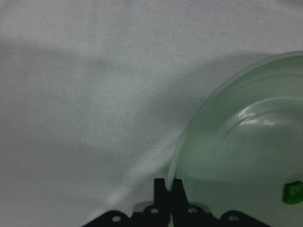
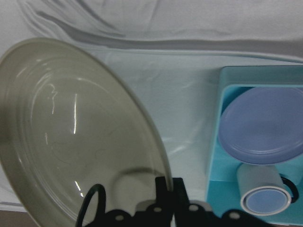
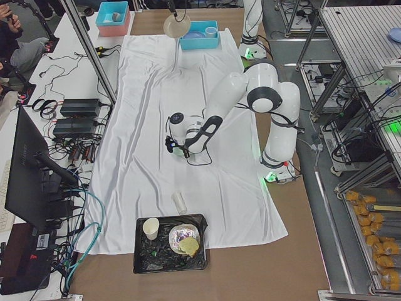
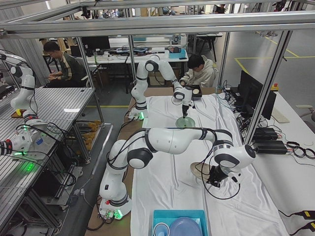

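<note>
A green plate (image 1: 236, 151) with a small green piece (image 1: 293, 191) on it lies on the white cloth (image 1: 85, 94); my left gripper is on its rim, shut with the rim between the fingers. A beige plate (image 2: 71, 123) hangs from my right gripper, which is shut on its rim, raised beside the blue bin (image 2: 222, 75). The bin holds a blue plate (image 2: 260, 123) and a mug (image 2: 262, 189).
A black tray (image 3: 144, 251) with a cup (image 3: 150, 227) and a foil dish stands at the front of the camera left view, with a white cylinder (image 3: 179, 202) behind it. Cables and monitors line the side table.
</note>
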